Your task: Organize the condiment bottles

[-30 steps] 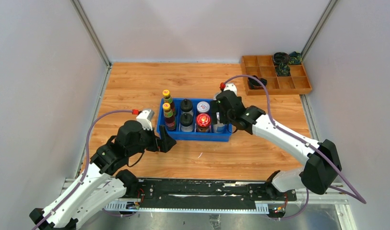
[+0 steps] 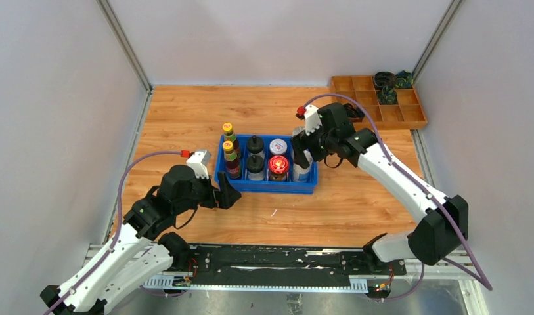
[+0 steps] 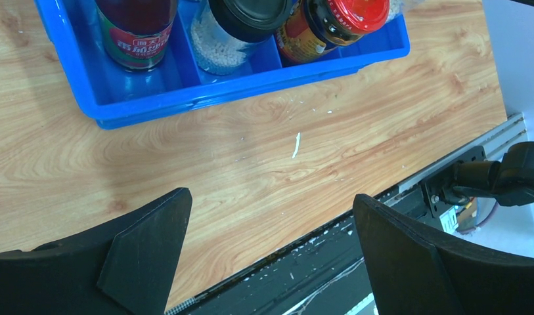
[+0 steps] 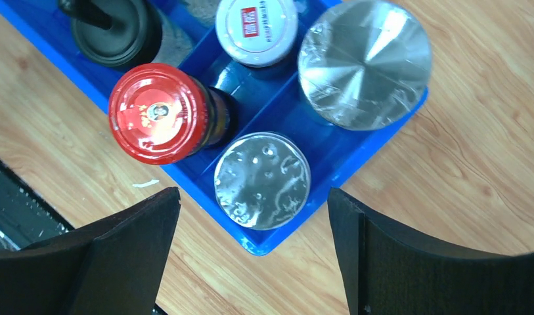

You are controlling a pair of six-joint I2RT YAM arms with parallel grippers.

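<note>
A blue tray [image 2: 264, 187] holds the bottles: two yellow-capped sauce bottles [image 2: 231, 162], two black-lidded shakers [image 2: 255, 168], a white-lidded jar [image 4: 256, 26], a red-lidded jar [image 4: 157, 115] and two silver-lidded containers [image 4: 262, 181] in the right compartment. My right gripper hangs over that right end, its fingers apart around the view of the nearer silver lid, nothing between them. My left gripper stands open over the bare table just in front of the tray's left end.
A wooden compartment box [image 2: 406, 113] with dark green items sits at the back right. The table [image 2: 192, 111] is clear behind the tray and in front of it.
My right arm has risen and shifted back and to the right, still over the tray's right end. The left arm and the bottles look unmoved.
</note>
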